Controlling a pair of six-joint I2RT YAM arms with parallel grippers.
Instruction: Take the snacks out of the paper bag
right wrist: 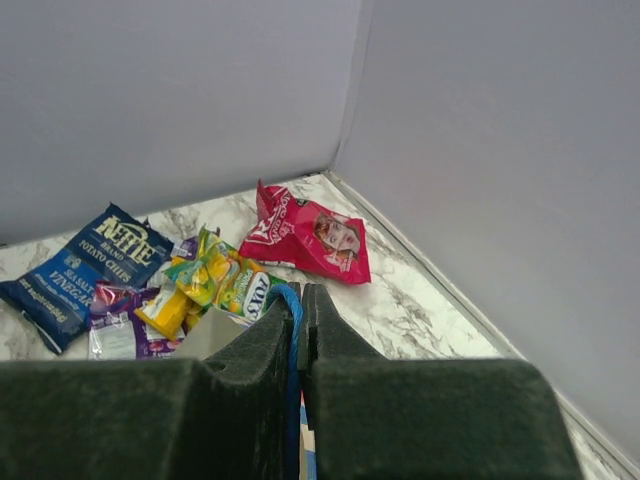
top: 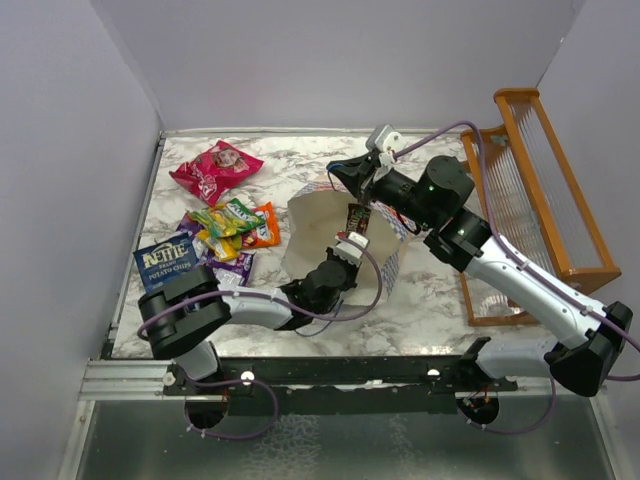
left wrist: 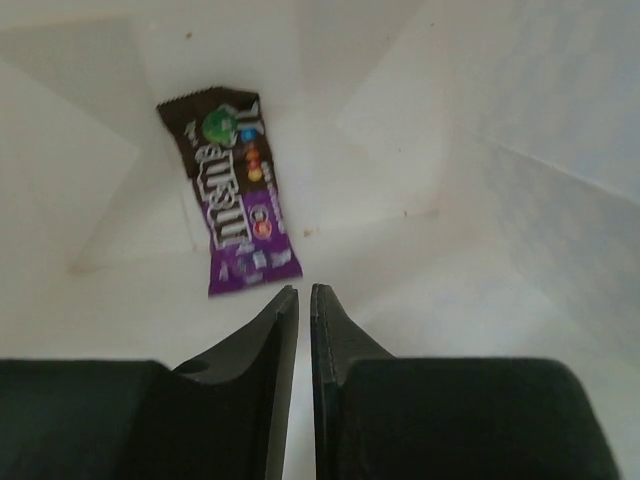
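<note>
The white paper bag with checked rim stands mid-table. My right gripper is shut at its upper edge; in the right wrist view its fingers have a thin blue strip between them, probably a handle. My left gripper reaches into the bag. In the left wrist view its fingertips look shut, with nothing visible between them, just below a brown-and-purple M&M's pack lying inside.
Snacks lie on the left: a red bag, a blue Kettle chips bag, green, orange and purple packs. A wooden rack stands at the right.
</note>
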